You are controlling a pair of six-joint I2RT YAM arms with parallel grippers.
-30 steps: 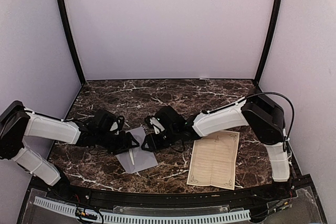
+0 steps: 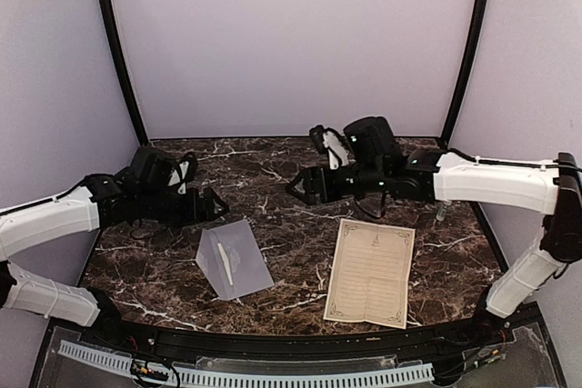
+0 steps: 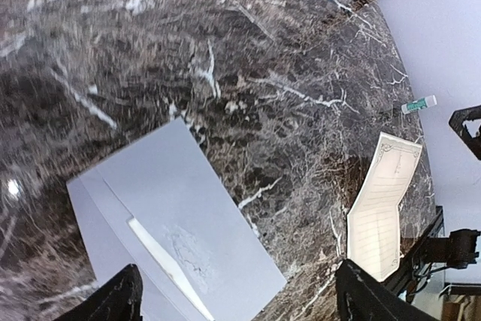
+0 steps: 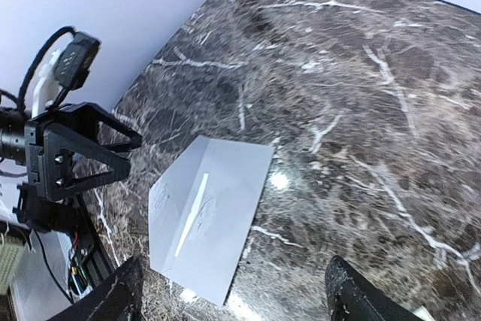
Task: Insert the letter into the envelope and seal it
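The grey envelope [image 2: 245, 261] lies on the dark marble table at front left, a white strip [image 2: 225, 261] along it. The cream letter [image 2: 368, 274] lies at front right, and shows bent at its crease in the left wrist view [image 3: 383, 186], its back part raised off the table. My left gripper [image 2: 202, 208] hangs just above and behind the envelope, open, with nothing between its fingers. My right gripper [image 2: 307, 186] is raised over the middle of the table, behind and left of the letter, its fingers apart and empty in the right wrist view.
A small glue stick [image 3: 419, 104] with a teal cap is at the table's right side, partly hidden by the right arm in the top view. The back of the table is clear; pale walls border it on three sides.
Both grippers have risen and moved back from the envelope, the right one also rightward, leaving the envelope in view.
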